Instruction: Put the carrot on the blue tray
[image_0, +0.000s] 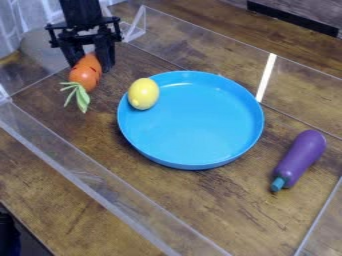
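An orange carrot (86, 73) with pale green leaves at its lower end hangs to the left of the blue tray (198, 135). My black gripper (91, 56) is shut on the carrot's upper part, its fingers on either side. The carrot appears lifted off the table, apart from the tray. The tray is round, and a yellow lemon-like object lies on its upper left part.
The yellow object (143, 94) takes up the tray's upper left edge; the rest of the tray is bare. A purple eggplant (299, 158) lies to the right. A transparent wall (100, 180) runs along the left side.
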